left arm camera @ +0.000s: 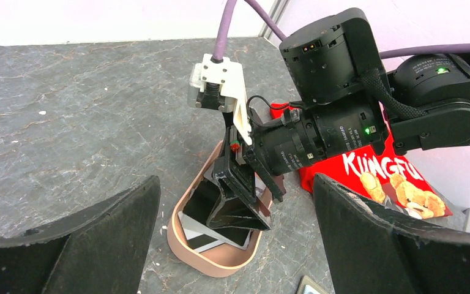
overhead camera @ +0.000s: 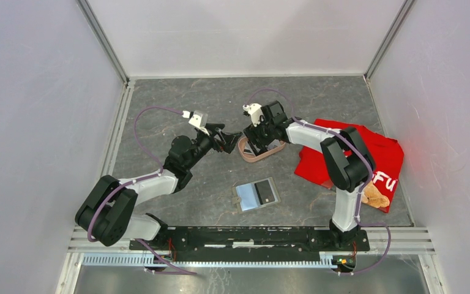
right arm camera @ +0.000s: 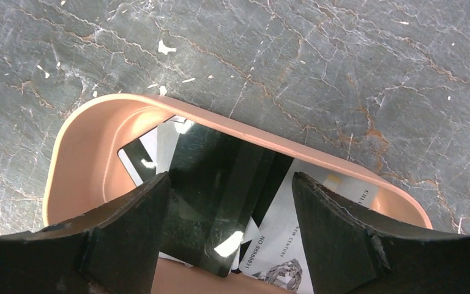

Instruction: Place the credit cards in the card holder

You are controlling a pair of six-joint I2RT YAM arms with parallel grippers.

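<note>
Several cards lie overlapping in a pink oval tray [overhead camera: 248, 158]; a black card [right arm camera: 214, 190] is on top and a silver card [right arm camera: 290, 229] is at the right in the right wrist view. Over the tray, my right gripper is open, its fingers on either side of the black card, with no grip on it. To the left of the tray, my left gripper [overhead camera: 231, 142] hangs open and empty. A flat card holder [overhead camera: 257, 194], light blue on one half with a dark piece on the other, lies on the table in front of the tray.
A red bag [overhead camera: 349, 156] with printed lettering lies at the right, beneath the right arm. Bare grey table [overhead camera: 177, 92] spreads behind the arms and around the holder. Close to the tray's left end stand both grippers, near each other.
</note>
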